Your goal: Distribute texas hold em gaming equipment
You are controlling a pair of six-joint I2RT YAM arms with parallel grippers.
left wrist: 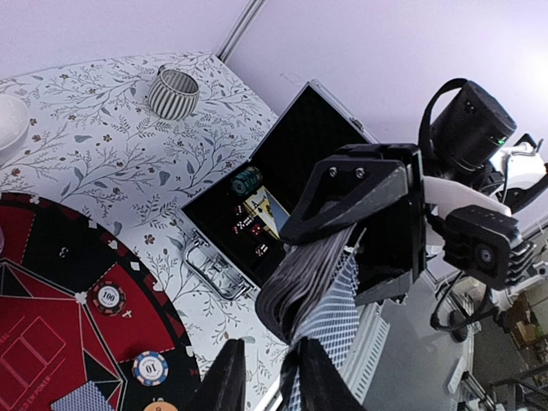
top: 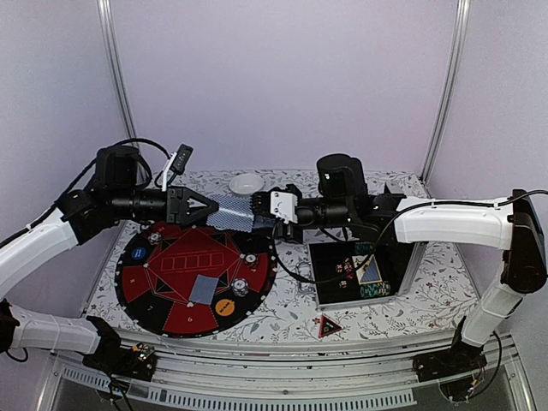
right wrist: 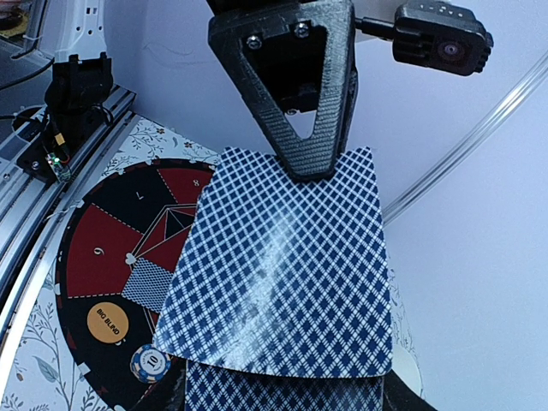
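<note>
A deck of blue checked playing cards (top: 229, 214) hangs in the air between my two grippers, fanned in a loose stack in the left wrist view. My left gripper (top: 207, 208) is shut on the cards from the left. My right gripper (top: 261, 208) is at their other end, its fingers around the deck; how firmly it grips is unclear. In the right wrist view the top card (right wrist: 270, 265) fills the middle. Below lies the round red-black mat (top: 171, 295) with chips and a checked card pile (top: 203, 289).
An open case (top: 334, 291) with dice and more gear sits at the right. A white plate (top: 246, 182) stands at the back, and a ribbed cup (left wrist: 171, 98) shows in the left wrist view. A triangular marker (top: 327, 326) lies near the front edge.
</note>
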